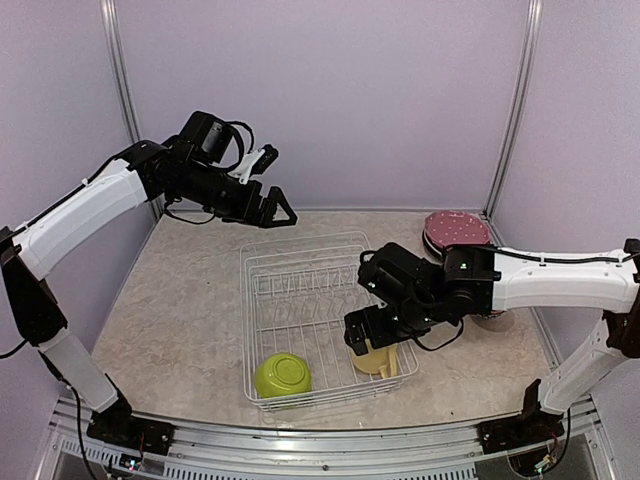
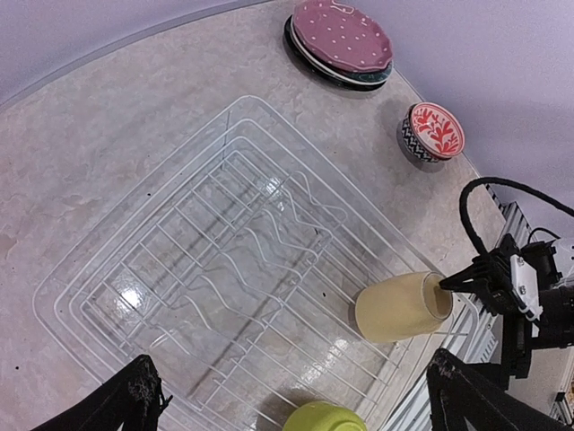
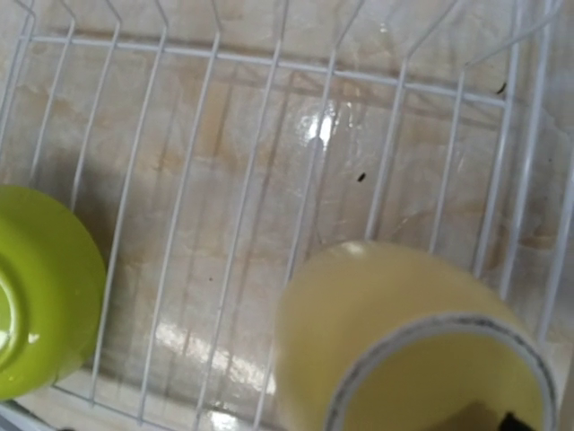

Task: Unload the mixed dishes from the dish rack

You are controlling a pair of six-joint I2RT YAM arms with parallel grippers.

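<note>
The white wire dish rack (image 1: 255,290) holds an upturned green bowl (image 1: 282,375) at front left and a cream mug (image 1: 372,362) standing upside down at front right. My right gripper (image 1: 365,330) hangs open over the mug, partly hiding it in the top view; in the right wrist view the mug's base fills the lower right. My left gripper (image 1: 276,210) is open, high above the back of the rack, empty; its view looks down on the whole rack.
Stacked plates (image 2: 341,31) stand at the back right, with stacked patterned bowls (image 2: 435,130) nearer on the right. The counter left of the rack is clear. Walls enclose the back and sides.
</note>
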